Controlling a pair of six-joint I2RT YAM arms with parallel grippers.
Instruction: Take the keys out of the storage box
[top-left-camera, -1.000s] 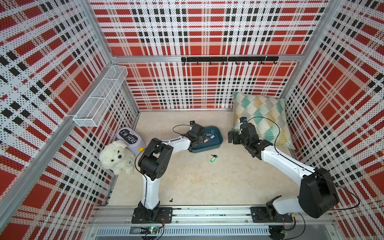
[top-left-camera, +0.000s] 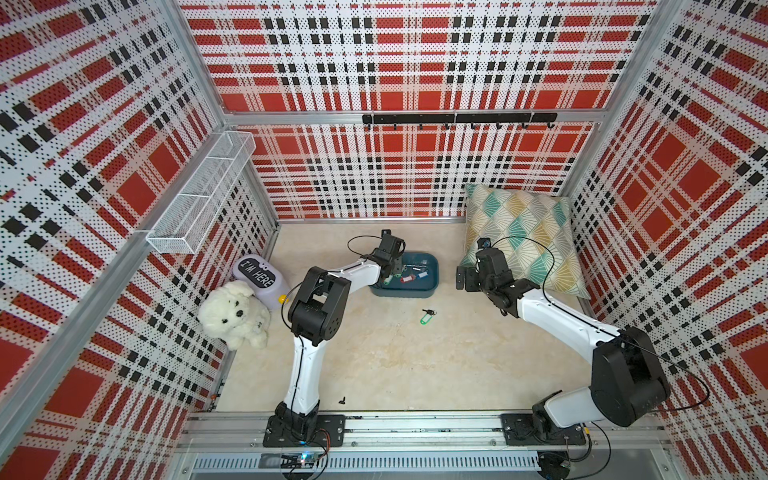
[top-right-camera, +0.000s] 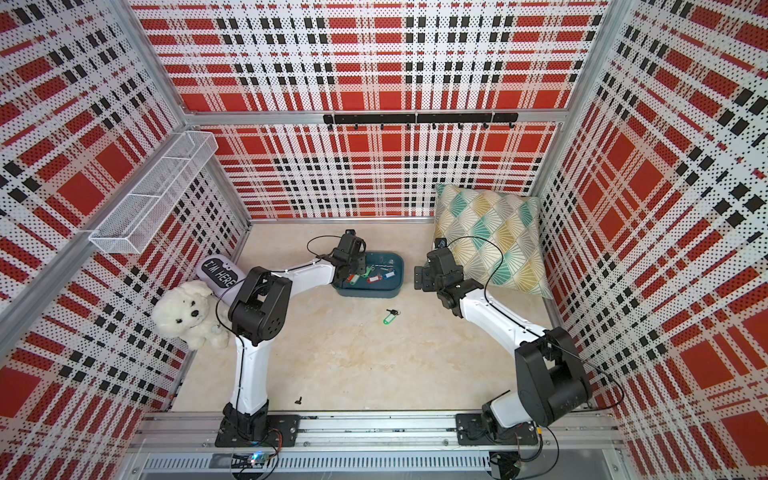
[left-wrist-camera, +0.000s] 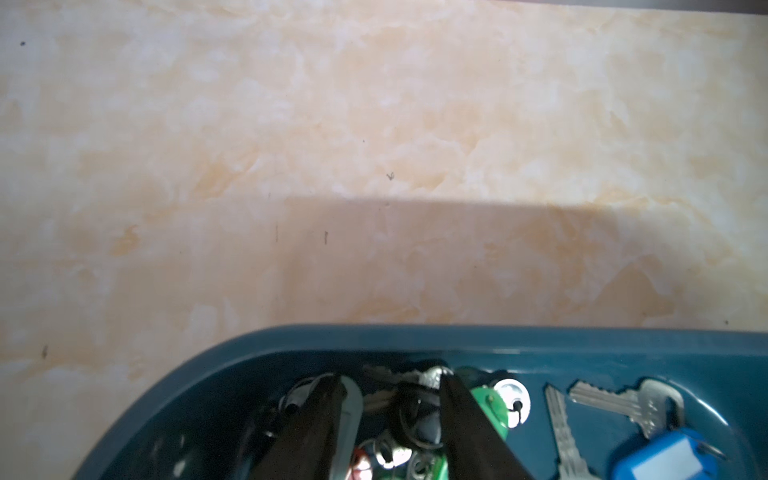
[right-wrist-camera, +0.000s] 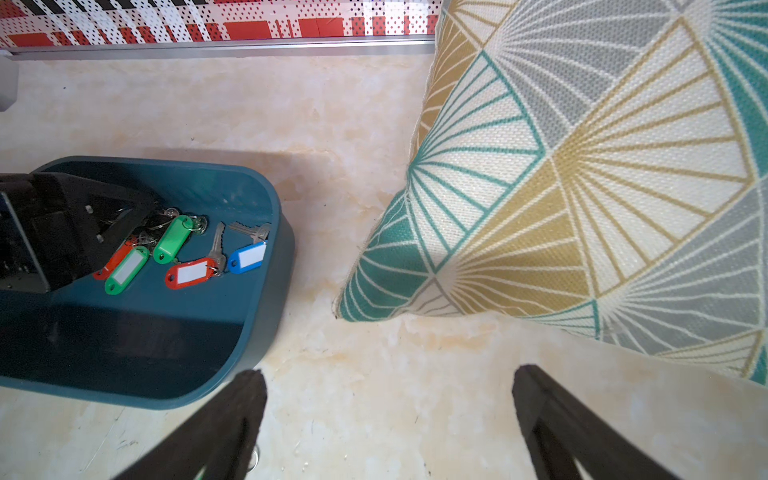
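The dark teal storage box (top-left-camera: 406, 293) stands mid-table. Inside it are several keys with coloured tags, among them a blue tag (right-wrist-camera: 248, 257), a red tag (right-wrist-camera: 190, 273) and a green tag (right-wrist-camera: 173, 238). My left gripper reaches into the box's left part, its fingers apart above a tangle of rings and keys; whether they touch any is not clear. On the table before the box lies one key set with a green tag (top-left-camera: 426, 317). My right gripper is open and empty, to the right of the box.
A patterned cushion (top-left-camera: 524, 240) leans at the back right, close to my right gripper. The white plush dog (top-left-camera: 233, 313) and a lilac "I'M HERE" object (top-left-camera: 261, 276) occupy the left side. Open table lies in front of the box.
Over the last second, the box turned straighter and shifted slightly left along with my left gripper. My right arm has moved only a little.
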